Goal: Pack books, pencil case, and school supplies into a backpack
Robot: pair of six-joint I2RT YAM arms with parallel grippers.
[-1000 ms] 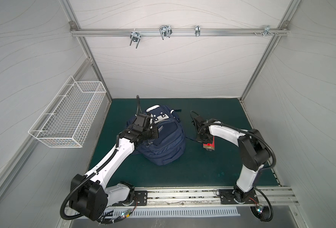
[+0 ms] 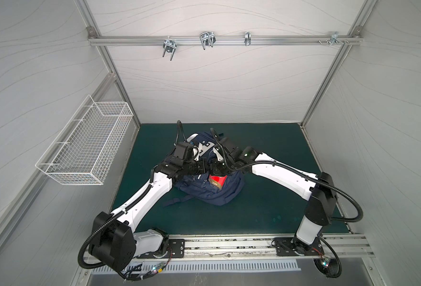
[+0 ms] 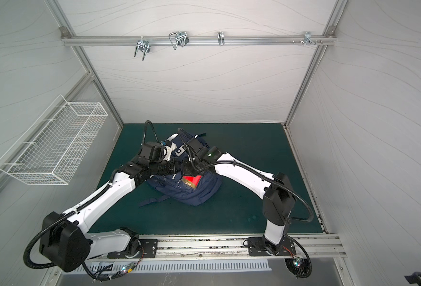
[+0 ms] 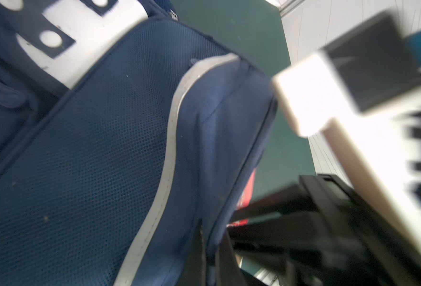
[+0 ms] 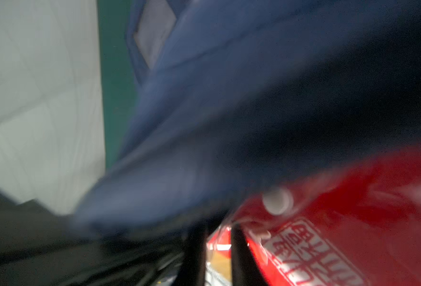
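Note:
A dark blue backpack [image 2: 227, 193] lies in the middle of the table; its front panel and pale piping fill the left wrist view. My left gripper is shut on the edge of the backpack's fabric. Over the bag, close beside it, my right gripper [image 2: 212, 168] is shut on a red packet [image 2: 217, 181] in clear plastic. White lettering and a round white button show on the packet in the right wrist view, where blue fabric [image 5: 267, 109] covers part of it. The arms hide much of the bag's opening from above.
A white wire basket [image 2: 88, 147] hangs empty on the left wall. The green table [image 2: 272, 209] is bare to the right of the backpack. Both grippers nearly touch each other above the bag.
My right gripper has carried the red packet leftward from the right side of the table to the backpack. The left gripper has shifted slightly right, and the bag's shape has changed.

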